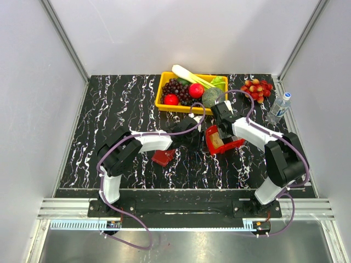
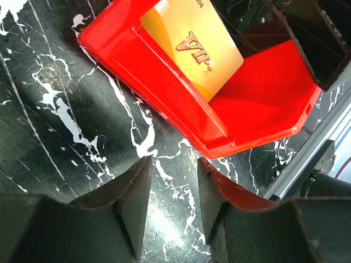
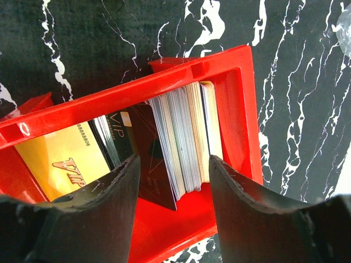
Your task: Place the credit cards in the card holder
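Note:
A red box (image 1: 215, 147) sits on the table right of centre, with upright cards inside. In the right wrist view, a yellow VIP card (image 3: 66, 164) leans at one end, a black VIP card (image 3: 148, 142) stands in the middle, and a stack of pale card edges (image 3: 189, 139) fills the other end. Over the black card and the stack, my right gripper stands open, nothing clasped between its fingers. Beside the box's outer wall, my left gripper is open and empty, with bare table between its fingertips. A flat red item (image 1: 163, 157) lies partly under the left arm.
Behind the box stands a yellow crate (image 1: 160, 98) of fruit and vegetables. A bunch of red grapes (image 1: 256, 89) and a clear bottle (image 1: 278, 108) are at the back right. The table's left side (image 1: 93, 120) is free.

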